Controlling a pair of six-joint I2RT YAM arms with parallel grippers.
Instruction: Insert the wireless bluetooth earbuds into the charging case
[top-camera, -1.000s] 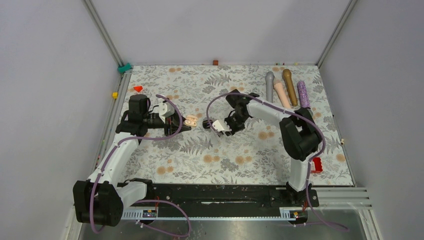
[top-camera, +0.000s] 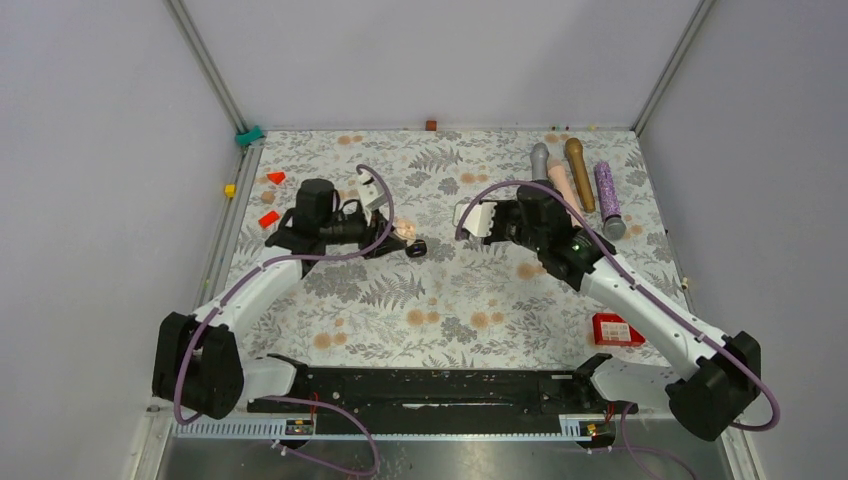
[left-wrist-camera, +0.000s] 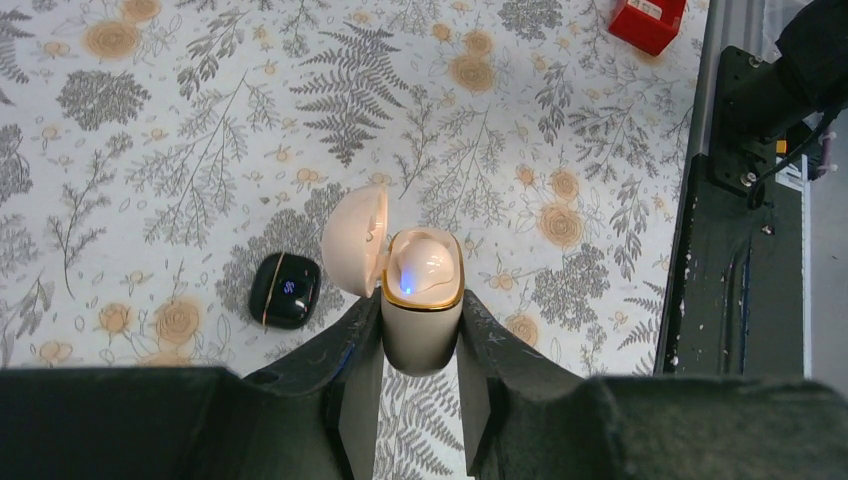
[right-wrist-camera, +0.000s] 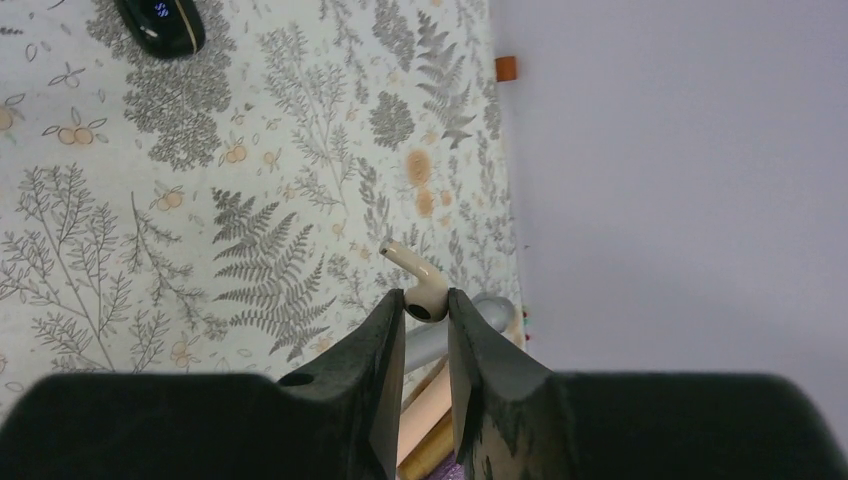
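Note:
An open beige charging case (left-wrist-camera: 355, 240), lid up, is held upright in my left gripper, shut on its lower body. A beige piece with a small blue light shows in its top. My right gripper is shut on a beige earbud (right-wrist-camera: 410, 260), stem pointing up-left, held in the air to the right of the left gripper. A black case (top-camera: 416, 249) lies on the table between the two grippers, under and beside the held case.
Several cylindrical objects (top-camera: 582, 180) lie at the back right. A red box (top-camera: 618, 329) sits at the front right, small red pieces (top-camera: 268, 218) at the left. The table's front middle is clear.
My left gripper has moved right and slightly up in the top view with the case. My right gripper has moved away rightward and up from beside the black case.

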